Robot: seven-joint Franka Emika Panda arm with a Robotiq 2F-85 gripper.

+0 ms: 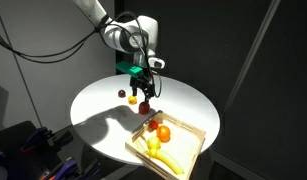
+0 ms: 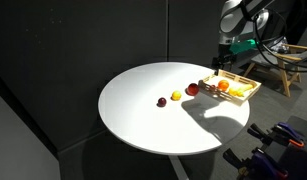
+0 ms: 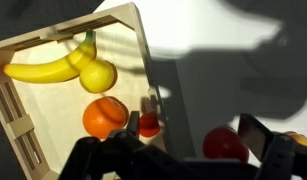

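Observation:
A round red fruit rests on the white table just outside the wooden tray. My gripper hangs above it in exterior view 1. In the wrist view the fingers of the gripper stand wide open; the red fruit appears nearer the right finger, and nothing is held. Inside the tray lie a banana, a yellow lemon-like fruit, an orange and a small red fruit, partly covered by the left finger.
A yellow-orange fruit and a dark plum-like fruit sit on the round table, away from the tray. Much of the tabletop is bare. The tray's raised wall stands near the table's edge.

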